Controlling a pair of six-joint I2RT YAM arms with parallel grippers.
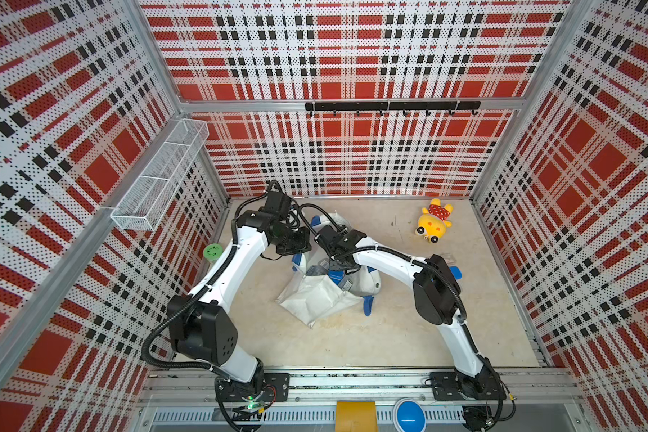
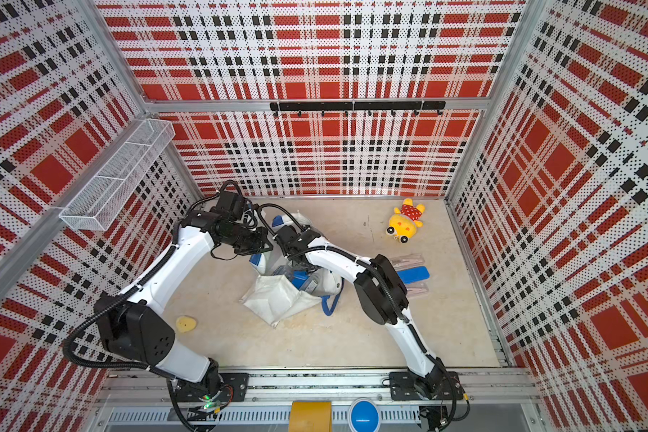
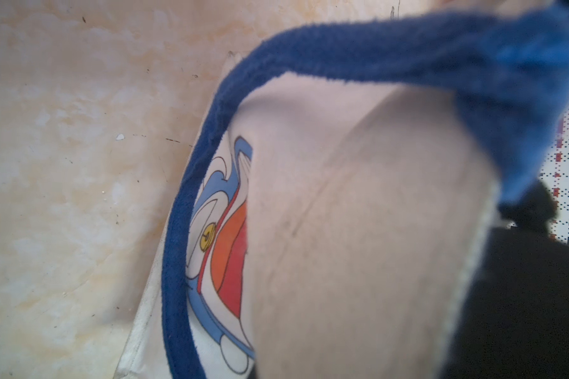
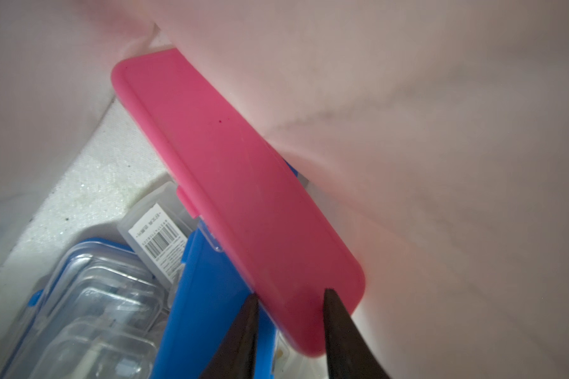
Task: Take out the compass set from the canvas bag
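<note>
The white canvas bag [image 1: 309, 298] with blue trim lies open mid-table, its blue edge [image 3: 196, 158] and printed cartoon filling the left wrist view. My left gripper [image 1: 298, 244] is at the bag's left rim, shut; what is between its fingers is hard to see. Inside, in the right wrist view, a pink case [image 4: 234, 183] lies on a blue case [image 4: 205, 297], beside clear plastic boxes [image 4: 101, 315]. My right gripper is inside the bag, part open, its fingertips at the pink case's near end. I cannot tell which item is the compass set.
A yellow plush toy [image 1: 432, 223] lies at the back right, a blue case [image 2: 412, 274] with clear plastic at the right. A wire basket [image 1: 158, 176] hangs on the left wall. The front table area is clear.
</note>
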